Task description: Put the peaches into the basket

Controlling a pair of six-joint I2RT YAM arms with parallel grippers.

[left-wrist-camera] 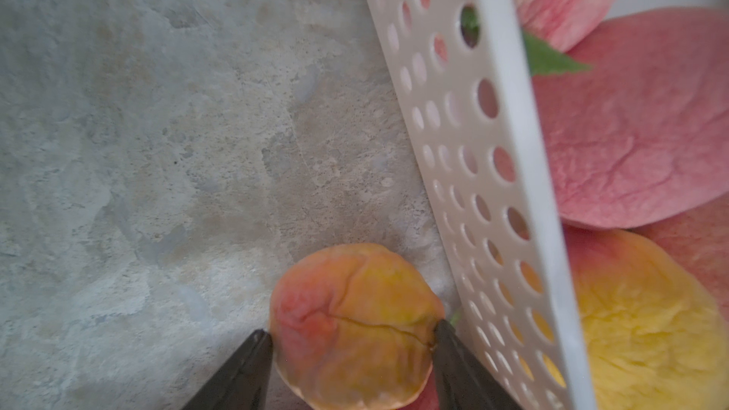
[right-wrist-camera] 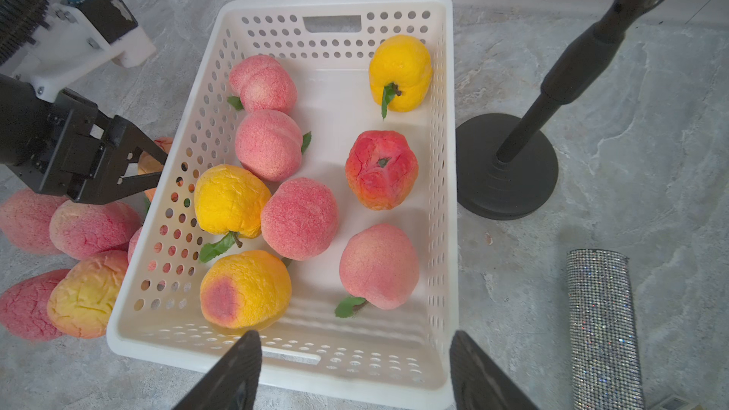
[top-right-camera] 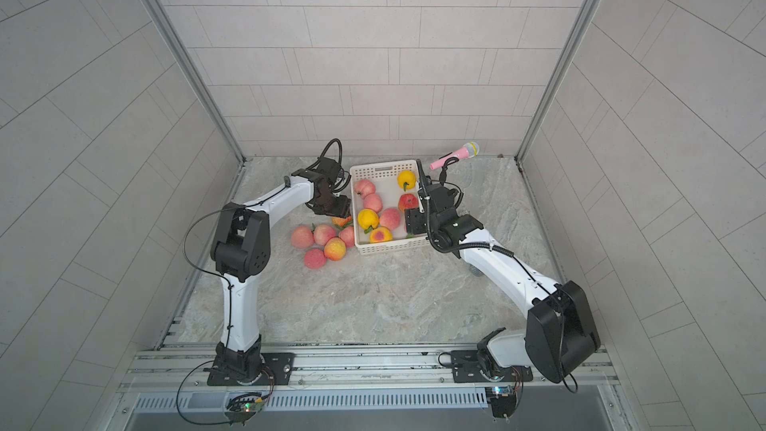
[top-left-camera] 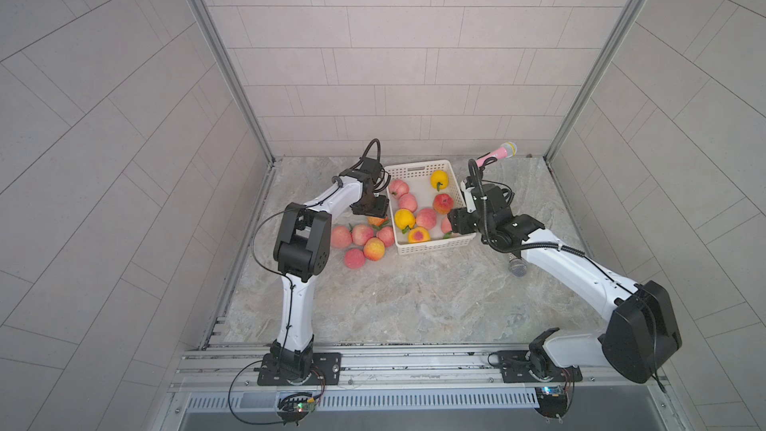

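Just left of the white basket (right-wrist-camera: 449, 273), my left gripper is open, its fingers on either side of an orange-yellow peach (left-wrist-camera: 349, 296) lying on the table close to the basket wall. Several more peaches, among them a yellow-red one (right-wrist-camera: 89, 294) and a pink one (top-left-camera: 355, 258), are grouped on the table nearer the front. Inside the basket lie several pink and yellow peaches, such as a pink peach (right-wrist-camera: 300, 218) and a yellow peach (right-wrist-camera: 400, 72). Over the basket's right side my right gripper is open, with no peach between its fingers.
Right of the basket stands a black round-based stand (right-wrist-camera: 507, 167) holding a pink microphone (top-left-camera: 496, 153). A glittery cylinder (right-wrist-camera: 603, 326) lies on the table farther right. The front part of the table (top-left-camera: 399, 303) is otherwise bare.
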